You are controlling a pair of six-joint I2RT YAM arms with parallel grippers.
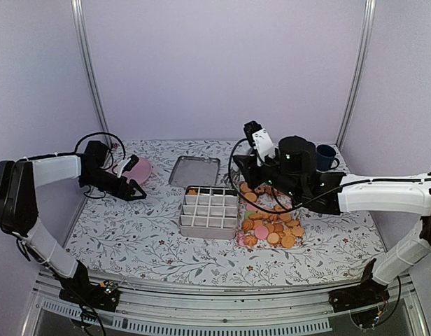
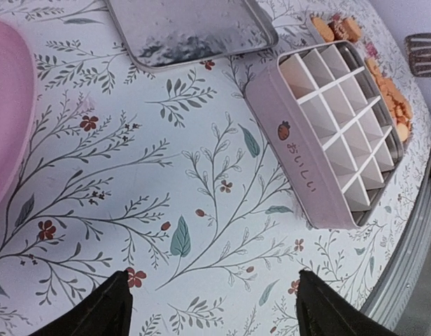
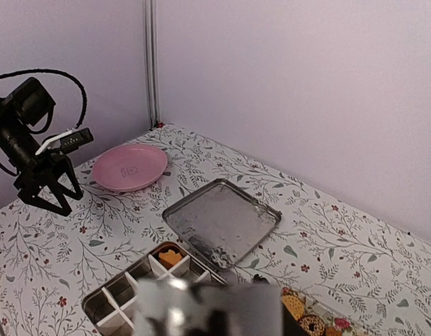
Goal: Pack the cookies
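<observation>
The divided box stands mid-table, with an orange cookie in a far compartment and the others seen mostly empty. Assorted cookies lie heaped to its right. My right gripper is raised above the cookies' far part, shut on a metal utensil, blurred in its wrist view, with a slotted metal end in the left wrist view. My left gripper is open over bare table at the left, nothing between its fingers.
A steel tray lies behind the box, a pink plate at the left beside my left arm, and a dark mug at the back right. The front left of the table is clear.
</observation>
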